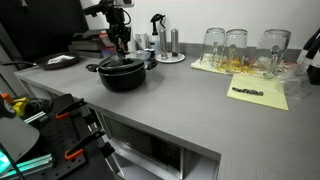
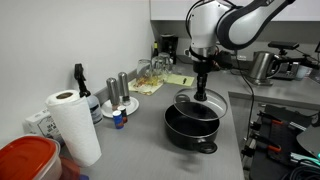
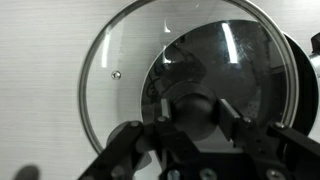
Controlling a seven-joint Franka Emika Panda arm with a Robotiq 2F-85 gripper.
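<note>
A black pot (image 2: pixel 188 132) with side handles stands on the grey counter. Just over its opening hangs a clear glass lid (image 2: pixel 216 104) with a thin rim, tilted in exterior view 2. My gripper is shut on the lid's round dark knob (image 3: pixel 191 104). Seen from the wrist, the lid (image 3: pixel 126 60) is offset toward the left of the pot (image 3: pixel 303 85), so the two circles overlap only partly. In exterior view 1 the gripper (image 1: pixel 123 50) is above the pot (image 1: pixel 123 79); whether the lid touches its rim I cannot tell.
Metal canisters (image 1: pixel 174 43) stand behind the pot. Upturned glasses (image 1: pixel 236 45) and a yellow sheet (image 1: pixel 258 91) are farther along the counter. A paper towel roll (image 2: pixel 76 128) stands on the pot's other side. The counter's middle (image 1: pixel 195 100) is clear.
</note>
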